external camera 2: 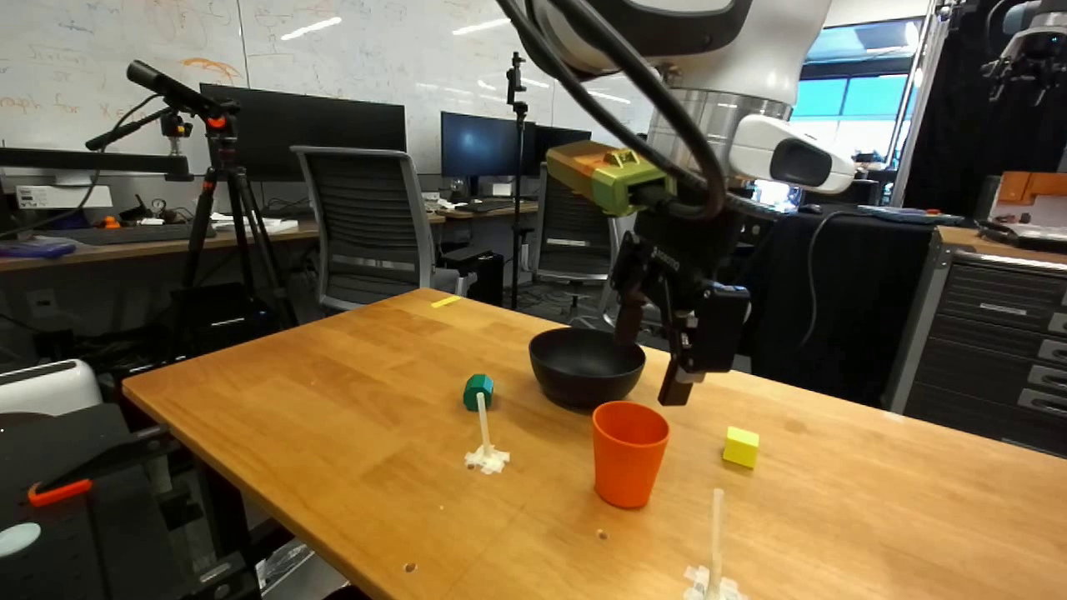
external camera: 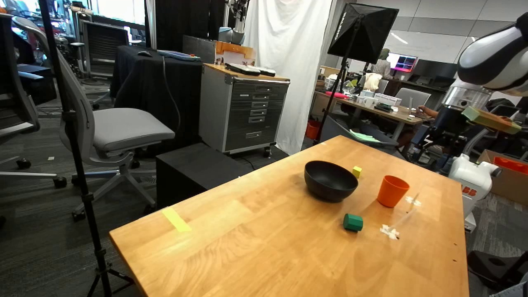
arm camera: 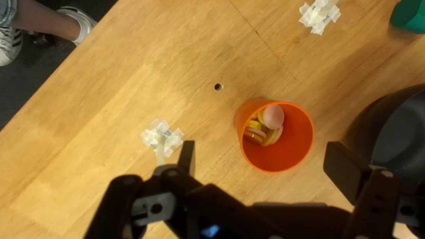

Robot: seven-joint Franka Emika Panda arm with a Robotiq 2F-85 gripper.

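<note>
An orange cup (arm camera: 293, 139) stands upright on the wooden table, holding several yellow and pale pink round pieces (arm camera: 265, 126). Beside it is a black bowl (external camera 2: 586, 368); what I can see of its inside looks empty. A green block (external camera: 352, 222) lies on the bowl's other side in the second exterior view, and a small yellow cube (external camera 2: 741, 447) rests to the right of the cup there. My gripper is open above the table near the cup, its fingers wide apart with nothing held. It also shows in the second exterior view, above and behind the cup.
Two thin pale sticks are taped upright to the table, one stick (external camera 2: 716, 540) near the cup and another stick (external camera 2: 484, 425) by the green block. The table (external camera: 237, 237) is largely clear on the left in the first exterior view.
</note>
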